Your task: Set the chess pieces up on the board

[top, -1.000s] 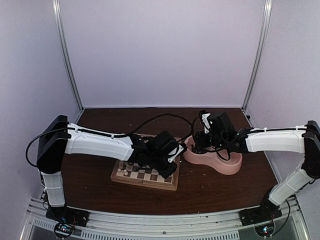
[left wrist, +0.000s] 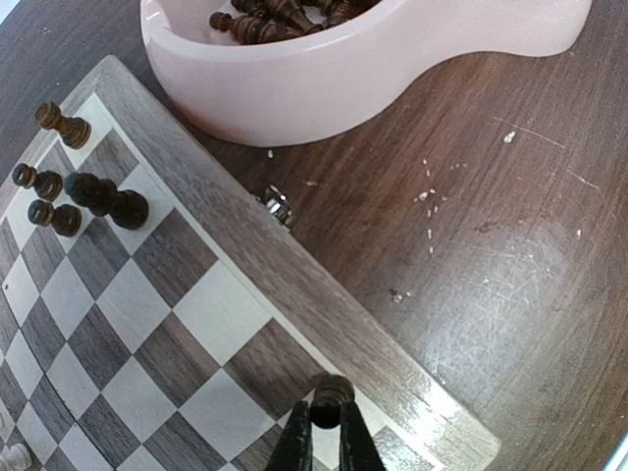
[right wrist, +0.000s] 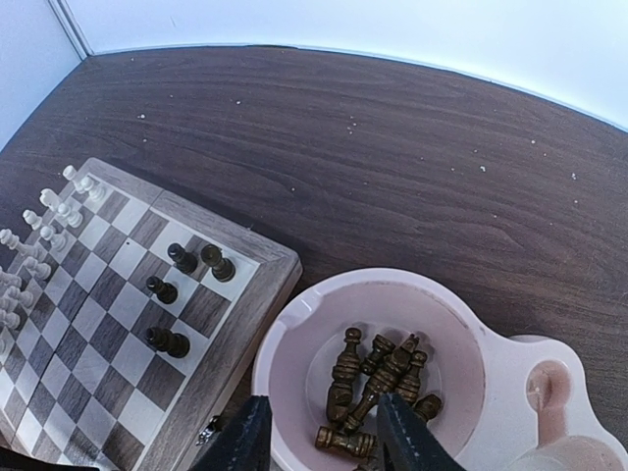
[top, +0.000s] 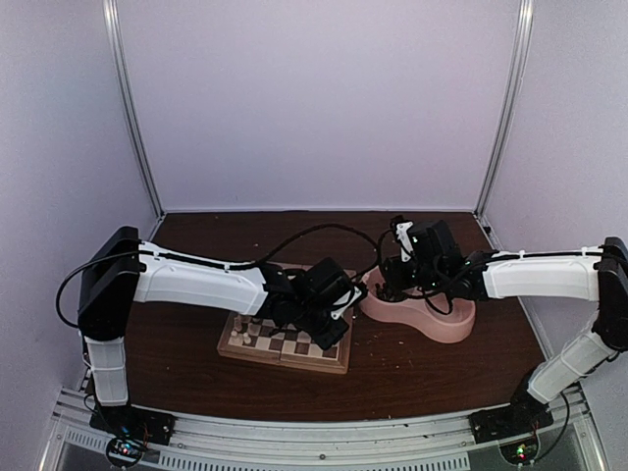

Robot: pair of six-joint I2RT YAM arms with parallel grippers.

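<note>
The chessboard (top: pixel 285 351) lies left of the pink tray (top: pixel 446 328). In the left wrist view my left gripper is shut on a dark chess piece (left wrist: pixel 332 394), over the board's near-right corner squares; whether its base touches the board I cannot tell. Several dark pieces, one a taller dark piece (left wrist: pixel 129 208), stand at the board's far right corner. White pieces (right wrist: pixel 57 211) line the opposite side. Over the tray, my right gripper stands open, with nothing gripped. Beneath it, several dark pieces (right wrist: pixel 343 373) lie jumbled in the tray's round bowl.
A small metal clasp (left wrist: pixel 276 204) sticks out from the board's right edge, between board and tray. Bare dark tabletop (right wrist: pixel 392 177) stretches behind the tray. Both arms reach inward, and their grippers are fairly close together in the top view.
The left arm has shifted very slightly to the right since a second ago. In the top view the right arm looks the same throughout.
</note>
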